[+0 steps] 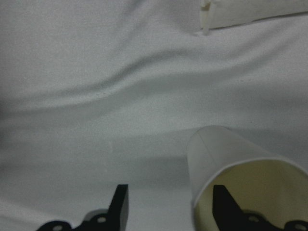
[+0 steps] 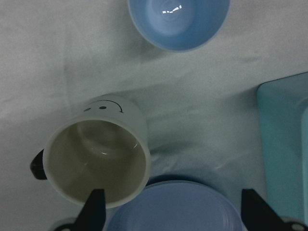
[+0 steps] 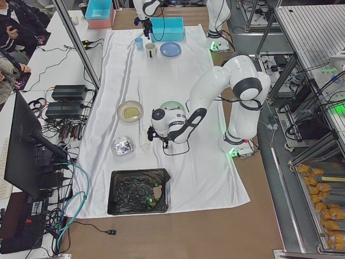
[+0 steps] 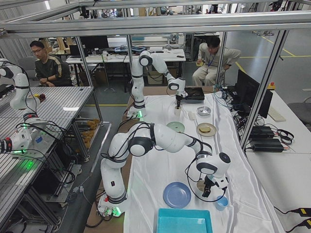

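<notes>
My left gripper (image 3: pixel 160 139) is open low over a white cup (image 1: pixel 214 154) standing upright with its mouth toward the camera in the left wrist view; one finger overlaps the opening. My right gripper (image 4: pixel 210 189) stands open above a white smiley mug (image 2: pixel 96 159), with a blue plate (image 2: pixel 178 214) below between the fingers' line of sight and a blue cup (image 2: pixel 178 19) beyond.
A turquoise bin (image 4: pixel 183 223) sits beside the blue plate. Mid-table are a green plate (image 4: pixel 175 126) and a beige plate (image 3: pixel 122 108). A foil bowl (image 3: pixel 122 145) and black lined tray (image 3: pixel 116 191) are near the left arm.
</notes>
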